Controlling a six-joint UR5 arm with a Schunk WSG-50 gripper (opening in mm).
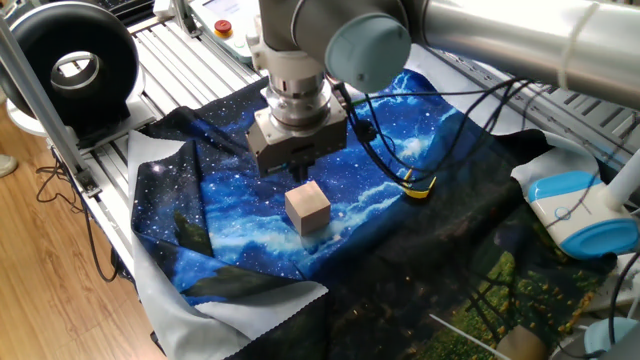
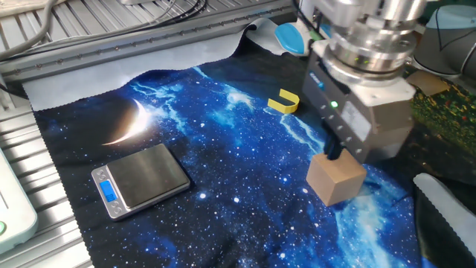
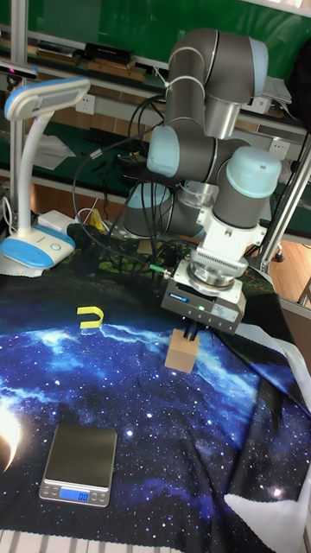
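Note:
A plain wooden cube rests on the starry blue cloth. My gripper points downward, its dark fingers just above and behind the cube in exterior view 1. In exterior view 2 the fingers overlap the cube's upper edge. Exterior view 3 has the gripper over the top of the cube. The fingers look close together, but their gap is too small to judge. Whether they touch the cube cannot be made out.
A digital scale with an empty plate lies on the cloth; its display seems to read zero. A yellow U-shaped piece sits apart from the cube. A white and blue lamp base stands beyond. Folds rise along the cloth's edge.

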